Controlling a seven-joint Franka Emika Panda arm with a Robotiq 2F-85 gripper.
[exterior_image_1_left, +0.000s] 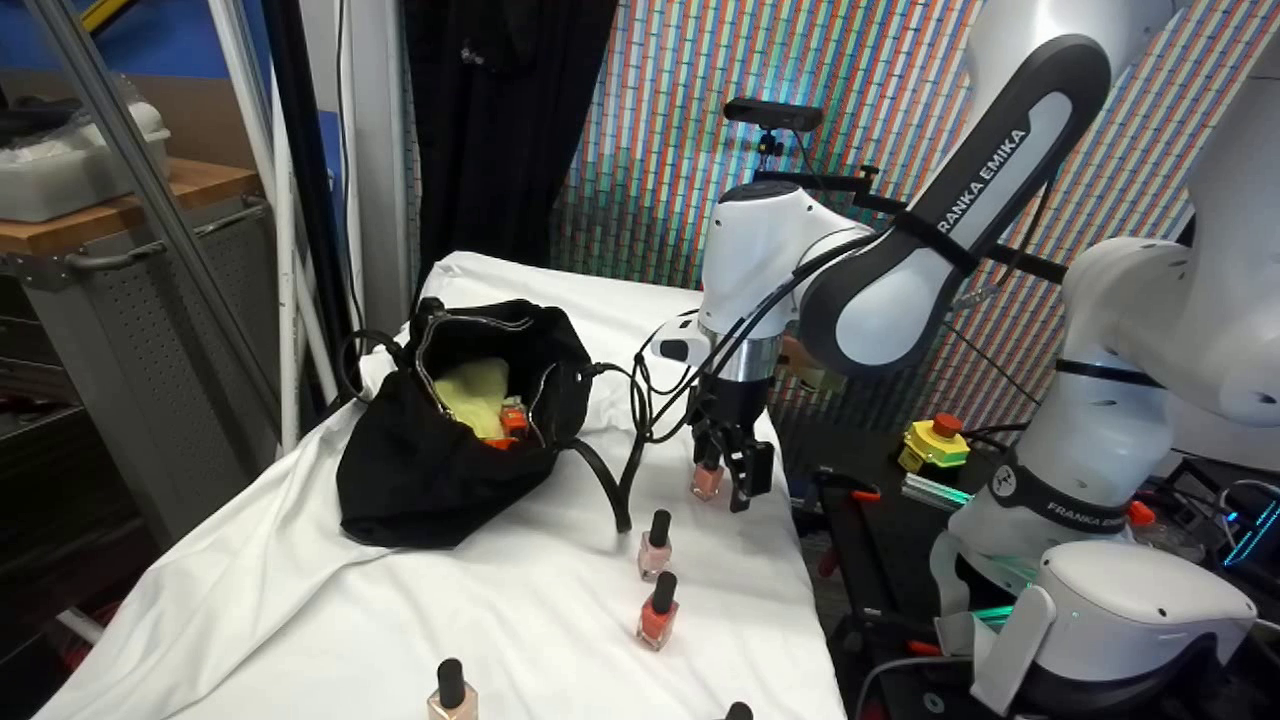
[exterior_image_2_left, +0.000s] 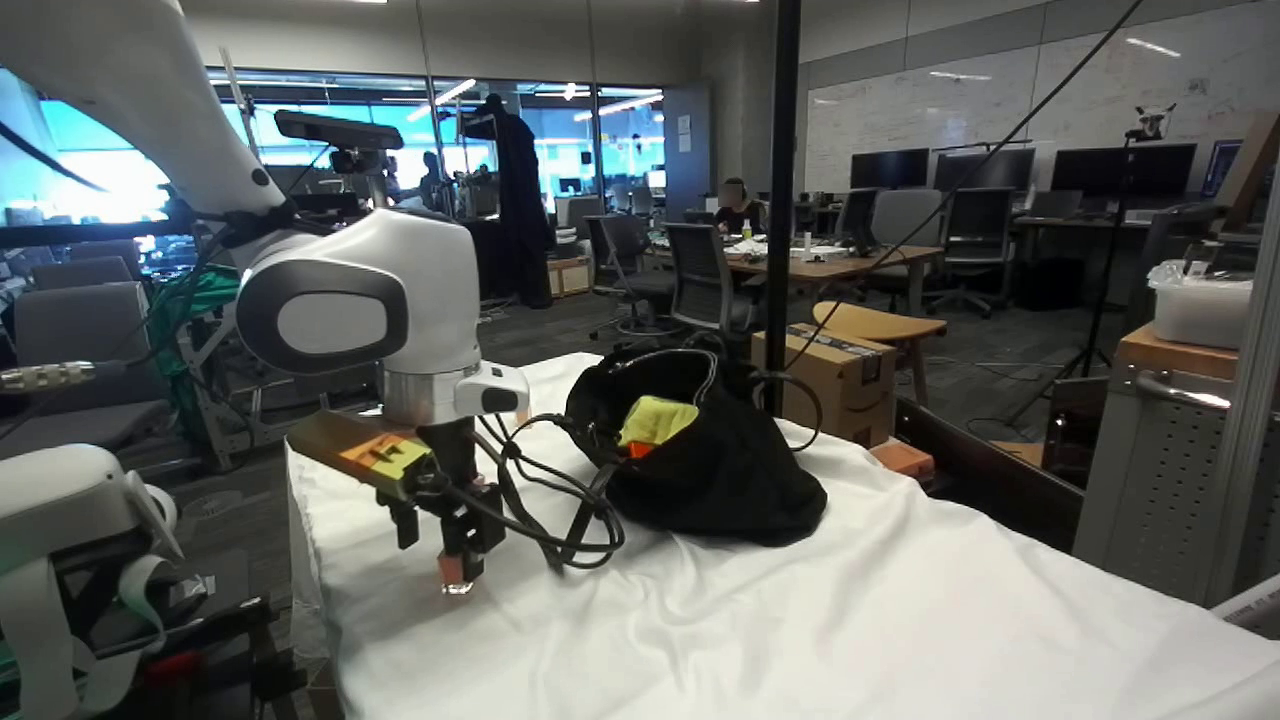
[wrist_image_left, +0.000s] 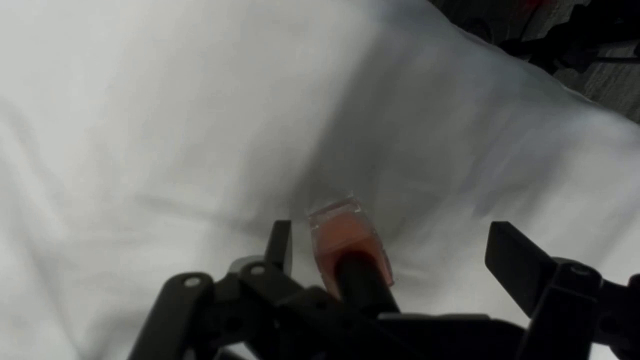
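Observation:
My gripper is open around a coral nail polish bottle (wrist_image_left: 345, 240) with a black cap, which stands upright on the white cloth. In the wrist view the bottle lies between the two fingers, closer to the left one, with clear space before the right one. The same bottle (exterior_image_1_left: 707, 481) shows under the gripper in exterior view 1, its cap partly hidden by the fingers. Left of the arm, a black bag (exterior_image_1_left: 444, 480) sits with its mouth open; a yellow cloth (exterior_image_1_left: 476, 394) and an orange-red bottle (exterior_image_1_left: 513, 419) are inside.
A pale pink bottle (exterior_image_1_left: 654, 554), a red bottle (exterior_image_1_left: 657, 618) and a beige bottle (exterior_image_1_left: 452, 700) stand nearer the front; another black cap (exterior_image_1_left: 739, 712) shows at the bottom edge. The bag's strap (exterior_image_1_left: 600, 474) reaches toward the gripper. The table edge is close on the right.

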